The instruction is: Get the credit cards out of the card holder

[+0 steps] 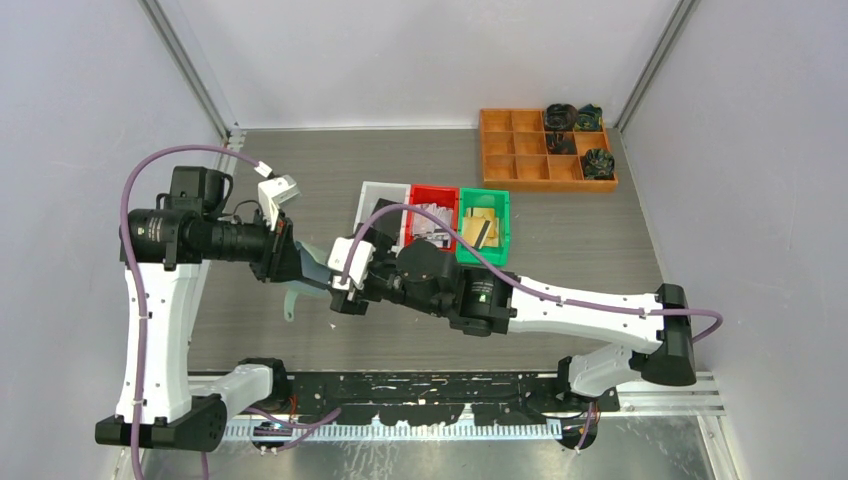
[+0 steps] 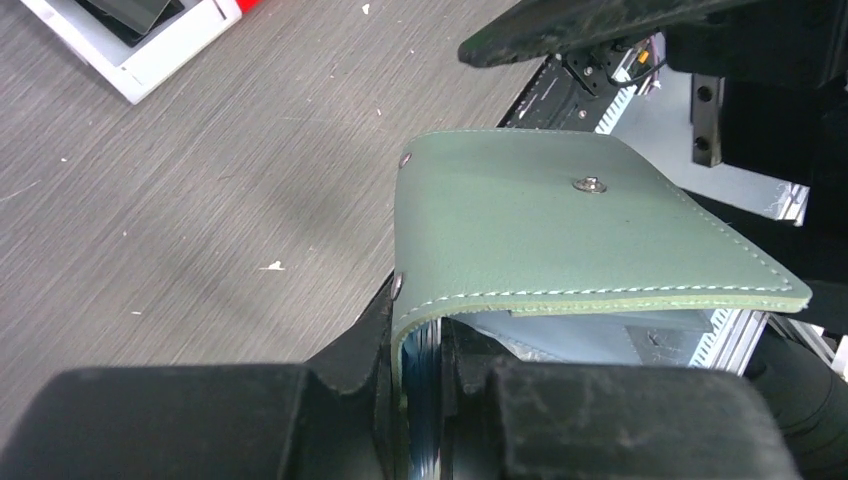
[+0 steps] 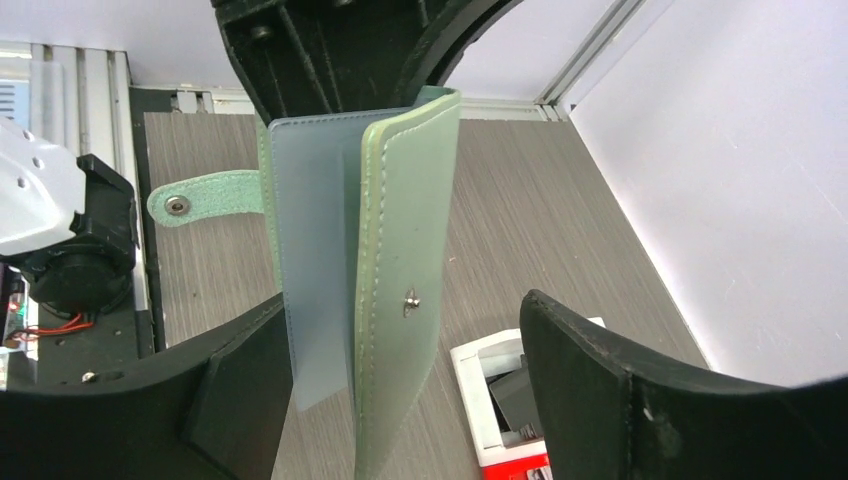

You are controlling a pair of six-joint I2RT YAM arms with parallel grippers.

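The pale green card holder is pinched in my left gripper, its stud-marked flap standing out to the right. Bluish sleeve edges show between the left fingers; whether cards lie inside them is hidden. In the right wrist view the holder hangs with its flap parted from a grey-blue inner sleeve, and a snap strap sticks out to the left. My right gripper is open, its fingers spread to either side of the holder in that view, not visibly gripping it. From the top, both grippers meet over the left of the table.
White, red and green bins stand side by side mid-table, holding a dark item, pale packets and yellow cards. An orange compartment tray sits at the back right. Bare table lies in front of the bins.
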